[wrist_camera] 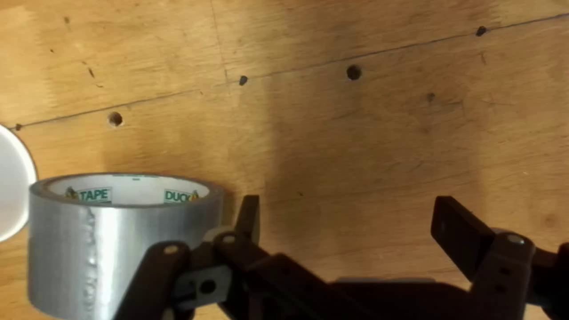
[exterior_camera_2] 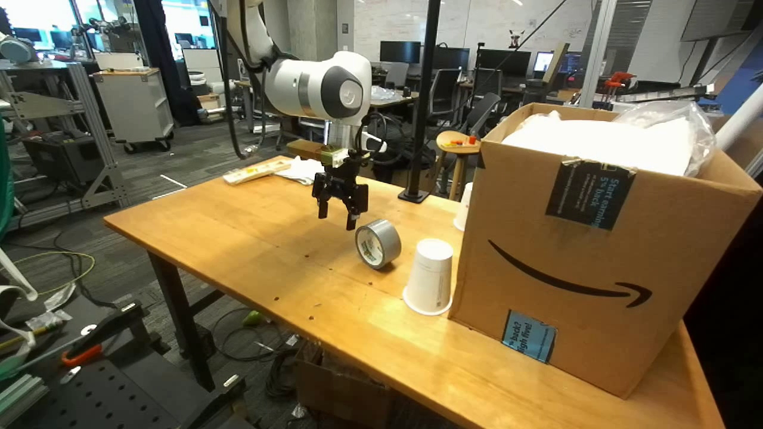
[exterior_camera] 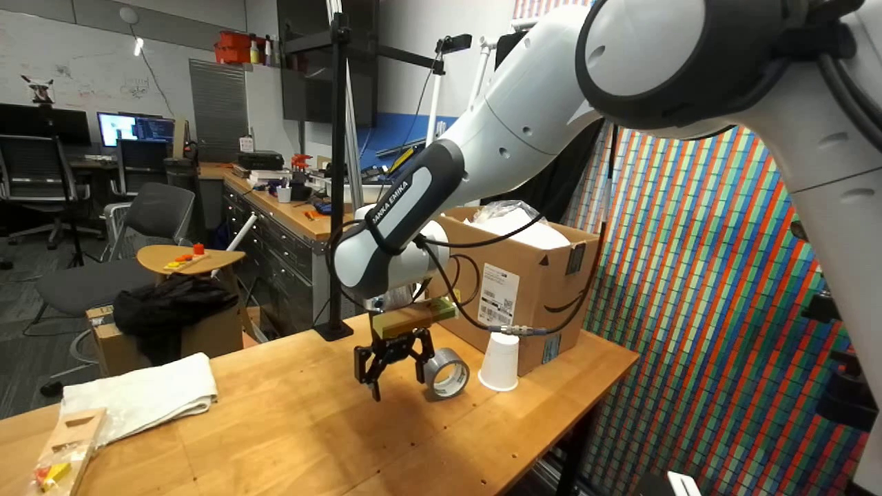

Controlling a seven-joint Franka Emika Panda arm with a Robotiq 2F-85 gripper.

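Note:
A roll of silver duct tape [exterior_camera: 447, 373] stands on its rim on the wooden table [exterior_camera: 273, 413]. In the wrist view the same tape roll [wrist_camera: 125, 240] fills the lower left, beside the left finger [wrist_camera: 248, 218] and outside the gap. My gripper [exterior_camera: 397, 388] hangs low above the table with its fingers spread wide; only bare wood shows between them. From the second exterior side, the gripper [exterior_camera_2: 337, 218] sits to the left of the tape roll [exterior_camera_2: 378, 243]. Whether the near finger touches the tape, I cannot tell.
A white paper cup [exterior_camera_2: 430, 277] stands upside down near the tape, next to a large cardboard box [exterior_camera_2: 572, 286]. Another cup [exterior_camera_2: 465, 207] is partly behind the box. A white towel [exterior_camera: 140, 393] and a wooden tray [exterior_camera: 70, 455] lie at the table's other end. Mid-table is clear.

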